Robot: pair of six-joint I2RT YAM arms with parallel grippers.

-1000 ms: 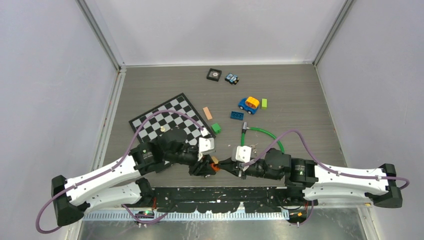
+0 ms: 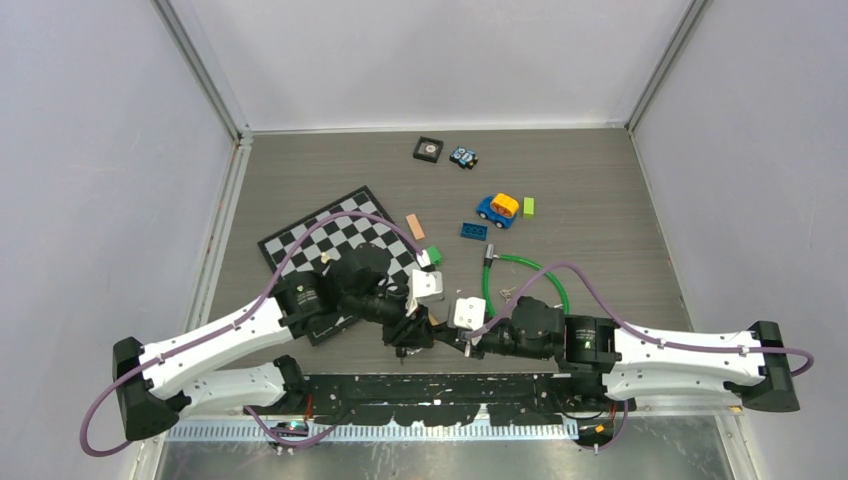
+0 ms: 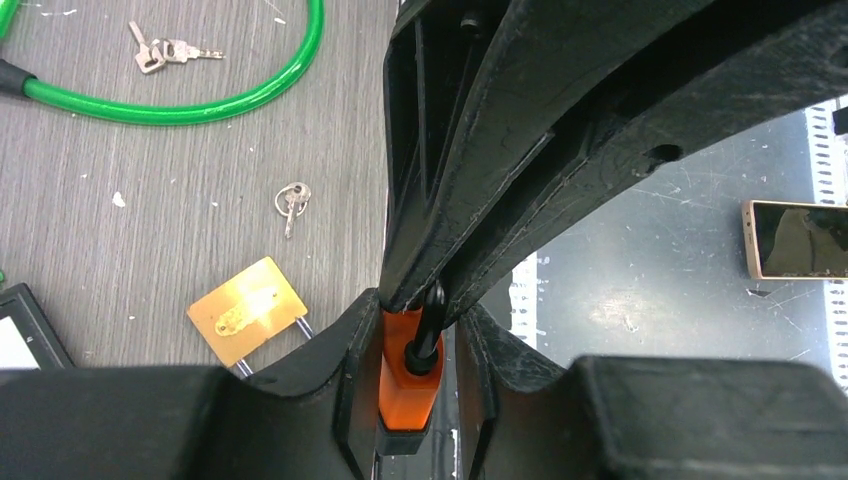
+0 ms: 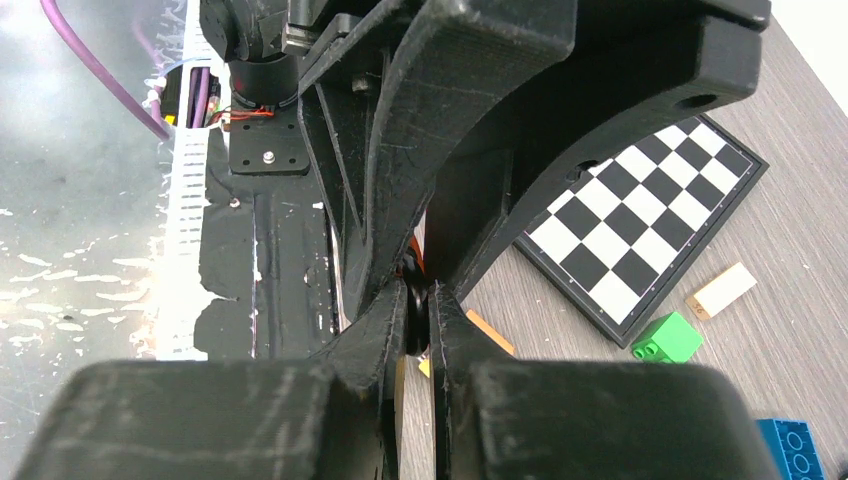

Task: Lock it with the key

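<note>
My two grippers meet low in the middle of the top view. In the left wrist view my left gripper is shut on an orange lock body (image 3: 403, 395); the right gripper's black fingers come down onto the black piece at its top. My right gripper is shut on that dark piece; whether it is a key cannot be told. Loose keys on a ring (image 3: 292, 200) and another key pair (image 3: 160, 50) lie on the table, near a brass padlock (image 3: 240, 305).
A green cable lock (image 3: 170, 112), a chessboard (image 4: 640, 215), a green block (image 4: 670, 340), a blue brick (image 4: 790, 448), toy cars (image 2: 497, 210) and a small black box (image 2: 428, 149) lie around. The table's back right is clear.
Both arms have shifted slightly over the last second, the right arm a little to the left, the wrists drawing closer; less orange shows between the grippers in the top view.
</note>
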